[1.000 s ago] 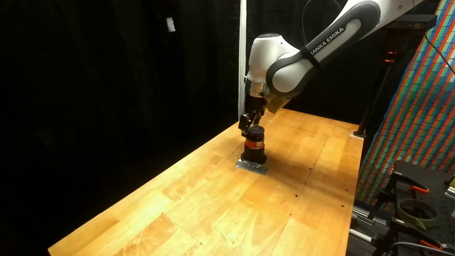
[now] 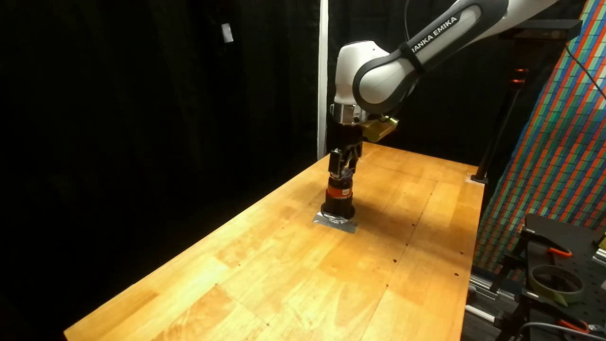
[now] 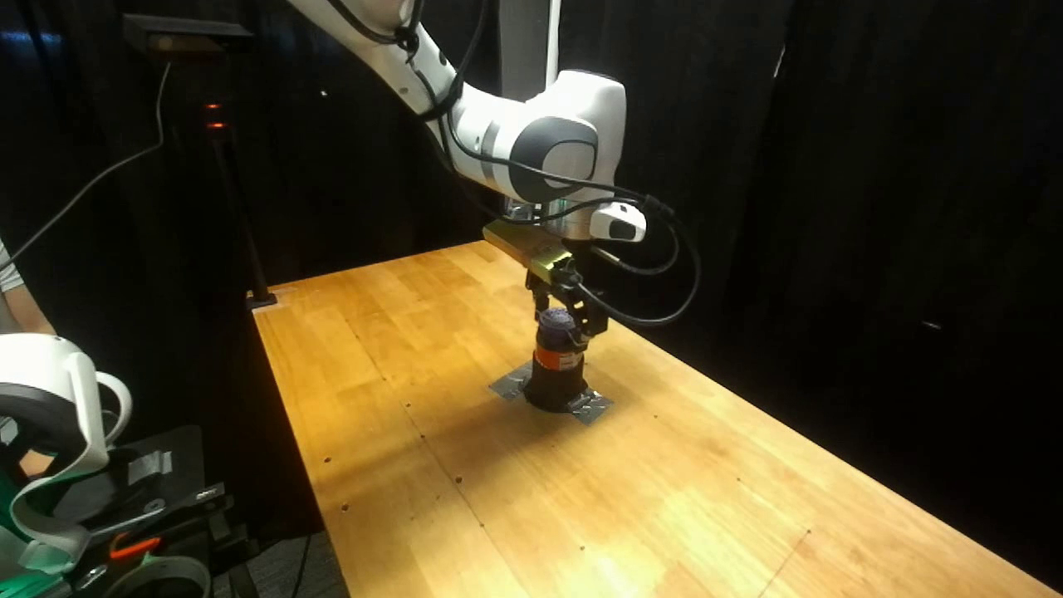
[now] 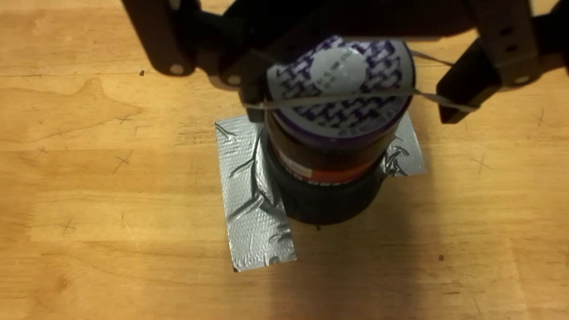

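A dark jar point(image 4: 333, 154) with a purple-and-white patterned lid point(image 4: 341, 69) and an orange label stands upright in a black base point(image 2: 338, 210), held to the table by strips of silver tape point(image 4: 253, 213). Directly above it, pointing down, is my open gripper. The left fingertip is close against the lid's side; the right finger point(image 4: 464, 90) stands well clear of it. A thin pale band point(image 4: 330, 99) stretches between the fingers and crosses over the lid. Whether the left finger touches the jar, I cannot tell.
Around the jar the wooden table point(image 2: 272, 273) is clear. A black post point(image 2: 500, 125) rises at its far corner. Beside the table, a dark cart point(image 2: 562, 255) carries a tape roll point(image 2: 555, 283) and tools.
In exterior view 1 my gripper has shifted right and straightened from a tilt, its fingers still around the lid's height. The jar has stayed in place.
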